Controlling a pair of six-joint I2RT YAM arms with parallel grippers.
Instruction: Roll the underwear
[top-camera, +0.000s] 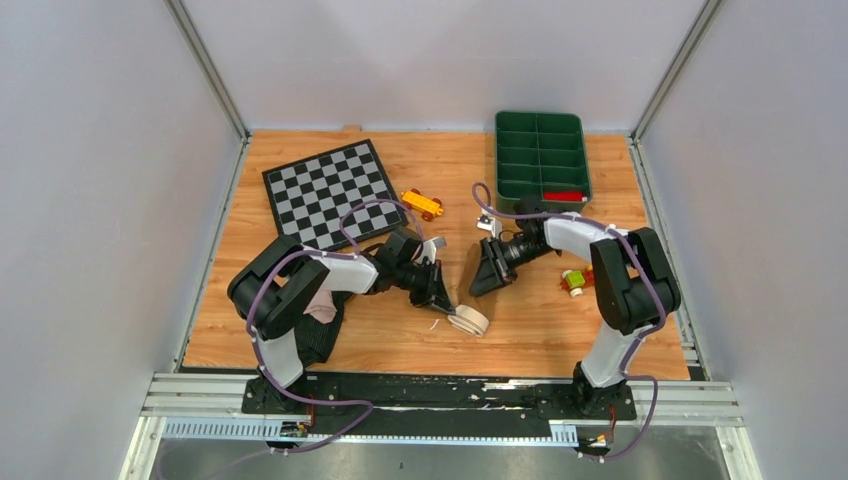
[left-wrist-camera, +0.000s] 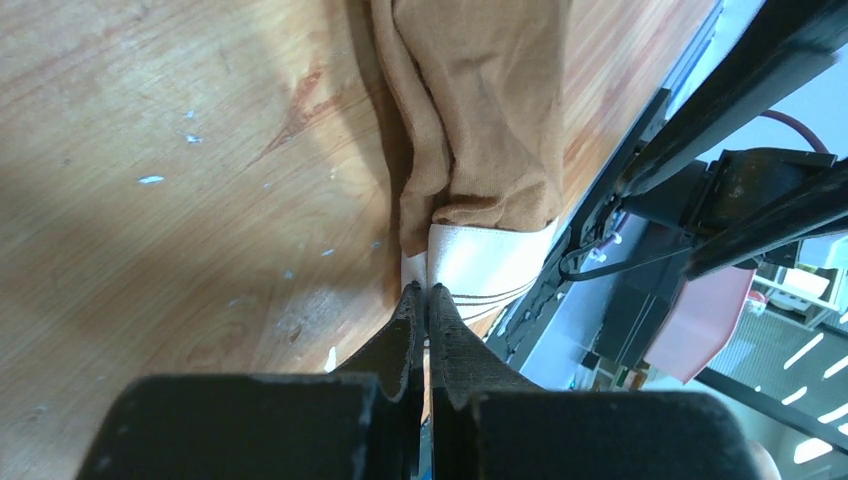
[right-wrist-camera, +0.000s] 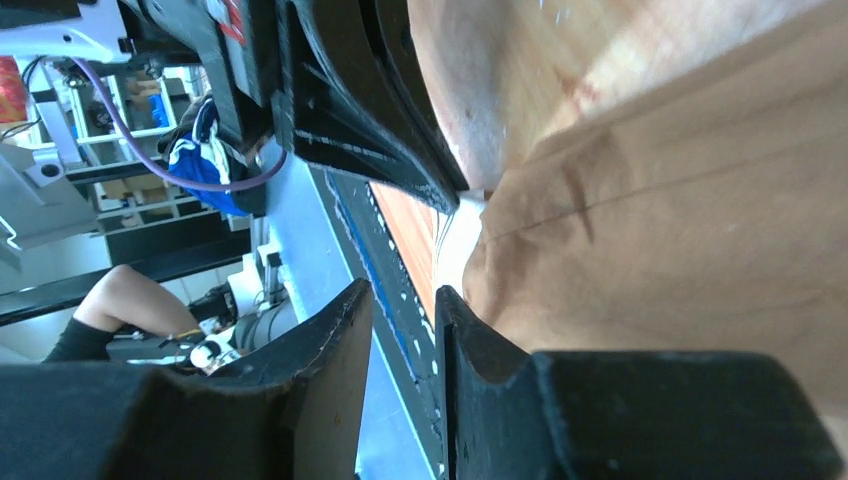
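Observation:
Brown underwear (left-wrist-camera: 480, 110) lies folded lengthwise on the wooden table, its cream waistband (left-wrist-camera: 485, 260) at the near end (top-camera: 468, 320). My left gripper (top-camera: 447, 308) is shut, tips at the waistband; in the left wrist view its fingertips (left-wrist-camera: 440, 300) meet at the band's edge, with nothing clearly between them. My right gripper (top-camera: 482, 286) hangs over the brown cloth, part open, fingers parted in the right wrist view (right-wrist-camera: 403, 298), the cloth beyond them and nothing seen held.
A chessboard (top-camera: 300, 185) and yellow toy car (top-camera: 420, 202) lie behind the left arm, a green divided tray (top-camera: 530, 150) at back right, a small toy (top-camera: 575, 280) to the right, dark and pink cloths (top-camera: 318, 340) under the left arm.

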